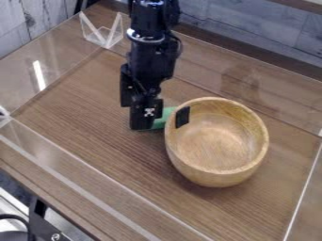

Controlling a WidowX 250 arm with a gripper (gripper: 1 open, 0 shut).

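Note:
My black gripper (151,108) is open, low over a green block (158,122) just left of a wooden bowl (220,165). Its fingers hide part of the block; whether they touch it is unclear.
The wooden table (70,141) has clear room at the left and front. A clear plastic object (104,30) stands at the back left. Grey wooden planks show beyond the table's edge at the back, and dark surroundings at lower left.

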